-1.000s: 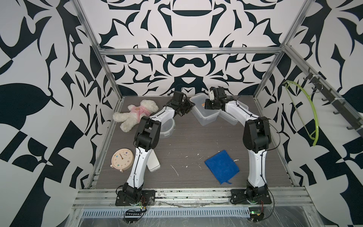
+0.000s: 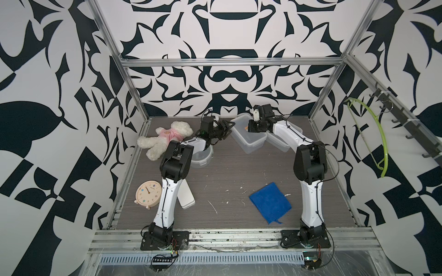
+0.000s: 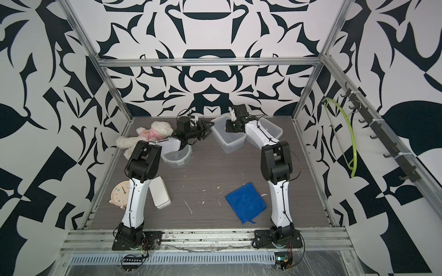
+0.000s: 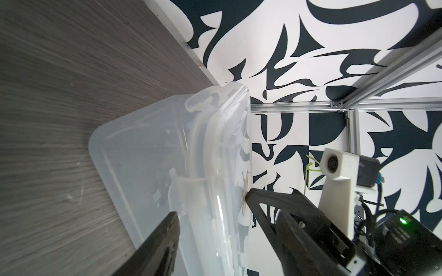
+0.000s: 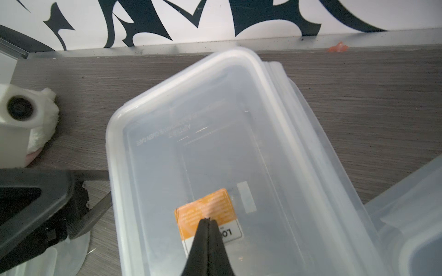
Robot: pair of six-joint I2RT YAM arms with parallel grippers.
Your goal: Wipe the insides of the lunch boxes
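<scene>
A clear rectangular lunch box (image 2: 246, 138) stands at the back of the table, an orange-and-white label (image 5: 207, 212) showing at its bottom. Over its inside is my right gripper, shut, fingertips in front of the label; contact cannot be told. My left gripper is open beside the box's left wall, its fingers apart and nothing clearly gripped. A second clear box (image 3: 272, 128) lies to the right, partly hidden by the right arm. The round clear container (image 2: 202, 159) sits under the left arm. A blue cloth (image 2: 270, 202) lies flat at the front right.
At the left are a white teddy bear (image 2: 158, 142), a round clock (image 2: 148, 193) and a white case (image 2: 185, 195). Small scraps dot the otherwise clear middle of the table. The patterned back wall stands close behind the boxes.
My left gripper has drawn back a little to the left from the rectangular box, and its fingers have spread. The right arm has barely shifted, and the boxes and cloth look unmoved.
</scene>
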